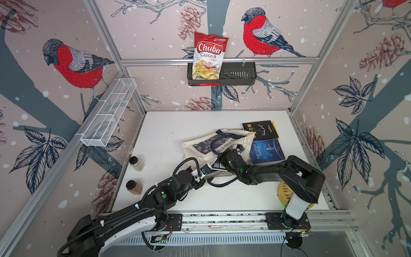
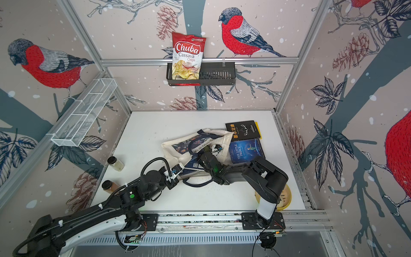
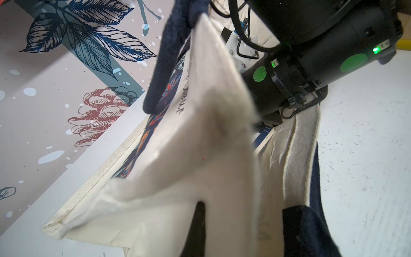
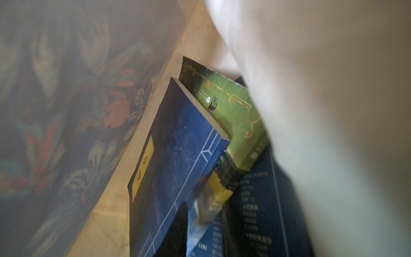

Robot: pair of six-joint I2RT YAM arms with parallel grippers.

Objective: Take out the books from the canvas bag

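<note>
The cream canvas bag (image 1: 201, 147), with its dark patterned panel, lies open on the table. Its front edge is pulled up at my left gripper (image 1: 206, 169), which is shut with the bag's cloth against its visible finger (image 3: 197, 231); the other finger is hidden by canvas. My right gripper reaches inside the bag, its fingers parted around part of the books. A blue book (image 4: 171, 141), a green book (image 4: 231, 102) and a dark blue book (image 4: 274, 205) lean together there. Outside the bag, a black book (image 1: 259, 129) and The Little Prince (image 1: 267, 150) lie flat.
Two jars, one pale (image 1: 136, 163) and one brown (image 1: 134, 187), stand at the table's left. A yellow round basket (image 2: 282, 197) sits at the front right behind the right arm. The back left of the table is clear.
</note>
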